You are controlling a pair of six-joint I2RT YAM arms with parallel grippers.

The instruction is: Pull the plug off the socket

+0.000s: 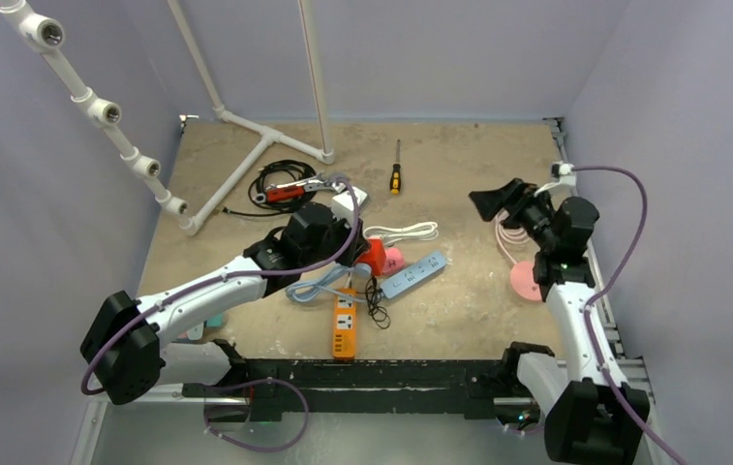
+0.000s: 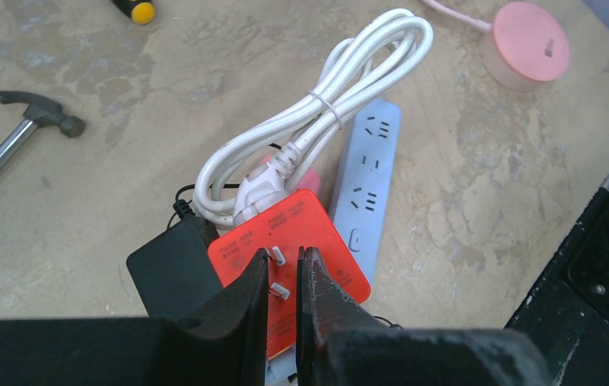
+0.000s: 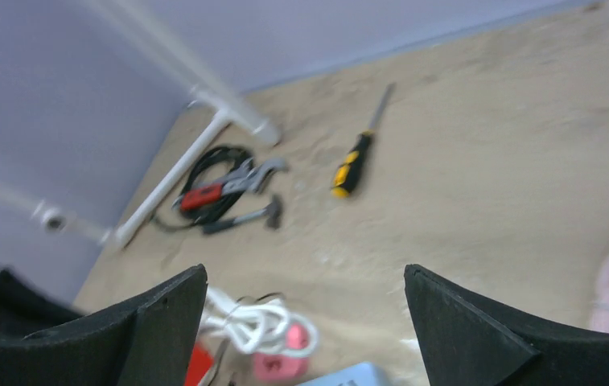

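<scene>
In the left wrist view my left gripper is shut at the red plug body (image 2: 309,233), whose two prongs point up beside the fingers; what exactly lies between them is hidden. A black adapter (image 2: 168,269) and a white coiled cord (image 2: 397,48) sit beside it, and a light blue power strip (image 2: 373,161) lies behind. In the top view an orange power strip (image 1: 344,334) lies below the left gripper. My right gripper (image 1: 493,199) hangs open over the right side, empty, its fingers (image 3: 478,322) framing the view.
A pink round socket (image 1: 525,283) with coiled cord lies at the right. A screwdriver (image 1: 396,177), a black hose with tools (image 1: 285,194) and white pipe frame (image 1: 227,184) are at the back. The back right is clear.
</scene>
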